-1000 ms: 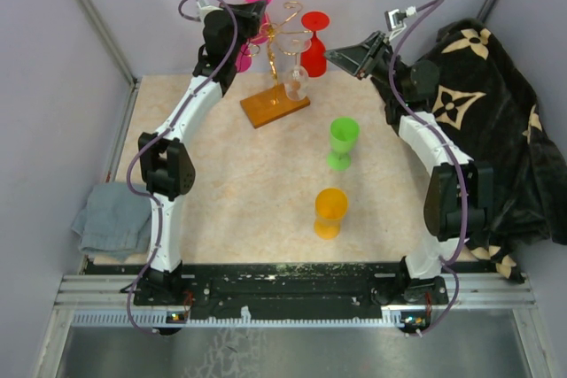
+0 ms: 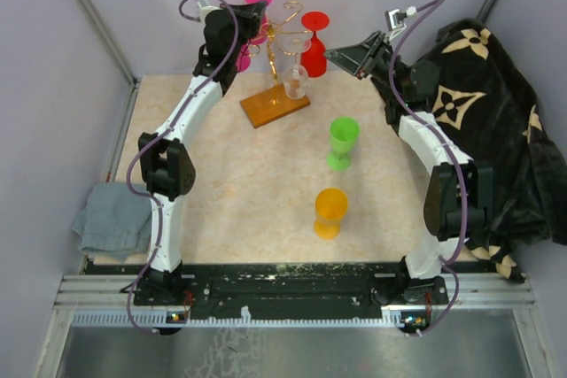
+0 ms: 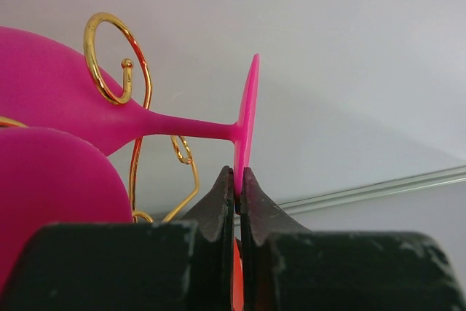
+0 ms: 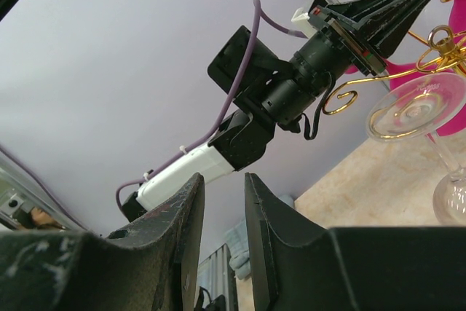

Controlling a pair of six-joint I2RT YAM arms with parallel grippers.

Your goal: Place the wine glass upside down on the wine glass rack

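A gold wine glass rack on a wooden base stands at the back, holding upside-down pink, clear and red glasses. My left gripper is shut on the foot of a pink glass, whose stem runs by a gold hook in the left wrist view; a second pink bowl is in front of it. My right gripper stands open and empty, right of the rack, facing it.
A green glass and an orange glass stand on the table. A grey cloth lies at left, a dark patterned cloth at right. The centre-left table is clear.
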